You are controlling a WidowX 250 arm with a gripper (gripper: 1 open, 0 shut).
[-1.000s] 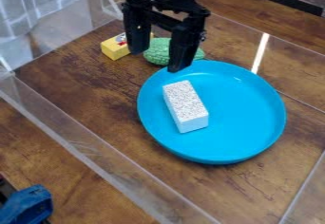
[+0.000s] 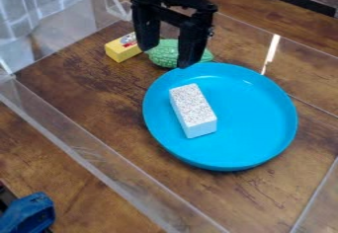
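My black gripper (image 2: 171, 41) hangs at the top centre of the camera view, its two fingers spread open with nothing visible between them. It is over the back edge of a blue plate (image 2: 258, 118). A white speckled block (image 2: 193, 111) lies on the plate, left of its middle. Behind the plate lies a green textured oval object (image 2: 164, 53), partly hidden by the gripper, and to its left a yellow box (image 2: 123, 47).
A blue object (image 2: 27, 215) sits at the lower left corner. Clear plastic walls run along the left side. The wooden surface (image 2: 79, 99) left of the plate is bare.
My gripper has shifted slightly right and up over the last second. The block, plate and other objects look unmoved.
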